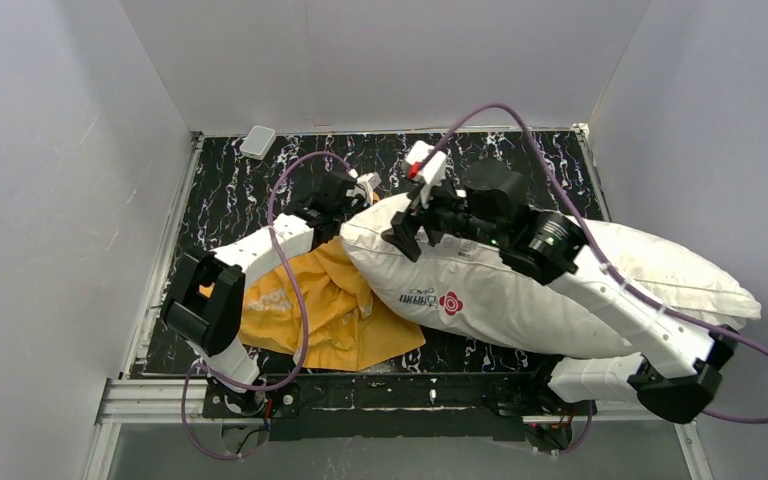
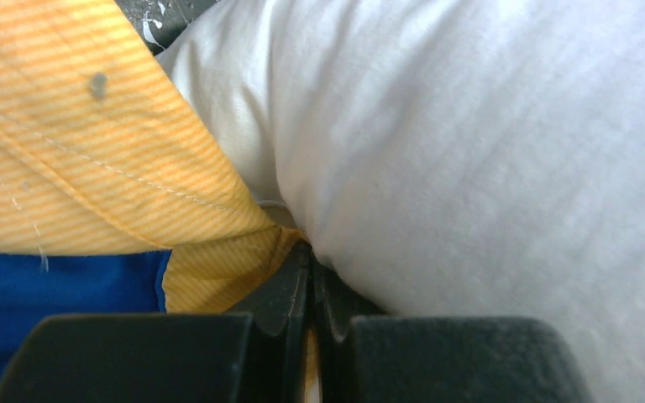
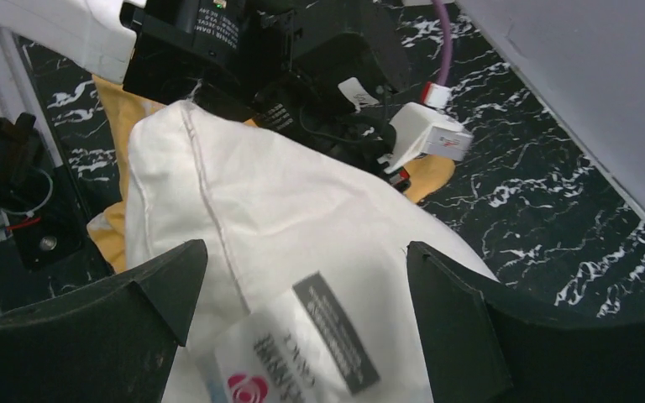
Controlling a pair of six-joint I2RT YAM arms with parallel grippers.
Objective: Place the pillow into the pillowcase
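The large white pillow (image 1: 550,300) lies across the right of the table, its left end on the yellow pillowcase (image 1: 350,330). In the left wrist view my left gripper is shut where pillowcase (image 2: 84,143) meets pillow (image 2: 470,151); whether fabric is between its fingertips is hard to tell. In the top view that left gripper (image 1: 360,195) is at the pillow's left tip. My right gripper is open above the pillow (image 3: 285,201), with nothing held between its fingers.
Walls enclose the black marbled table (image 1: 390,150) at back and sides. A small white box (image 1: 258,142) sits at the back left. The pillow's right end reaches the right wall.
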